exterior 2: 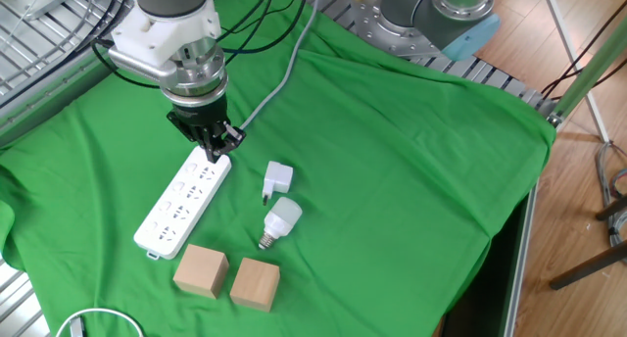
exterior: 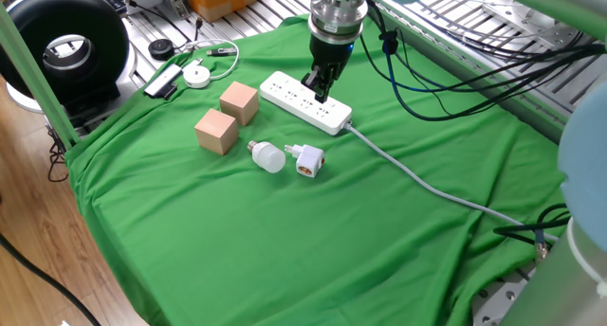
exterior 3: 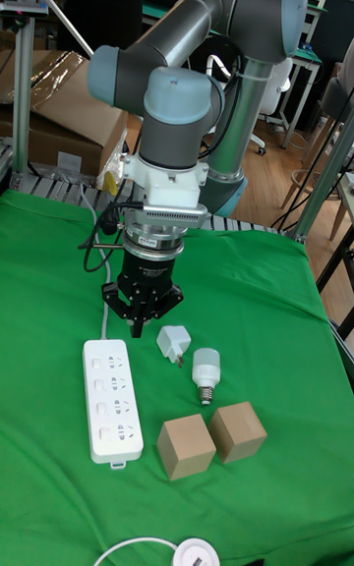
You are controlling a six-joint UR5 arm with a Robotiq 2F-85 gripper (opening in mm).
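Observation:
My black gripper points down over the cable end of the white power strip. Its fingertips come together close above the sockets, and nothing shows between them. Whether they touch the strip I cannot tell. Beside the strip lies a white plug adapter with its pins showing. A white light bulb rests on its side close to the adapter, its metal screw base toward two wooden cubes. The cubes, a nearer one and a farther one, sit on the green cloth past the bulb.
The strip's grey cable runs across the green cloth. A white round charger with a cord lies beyond the cubes. Black cables hang by the arm. Much of the cloth is bare.

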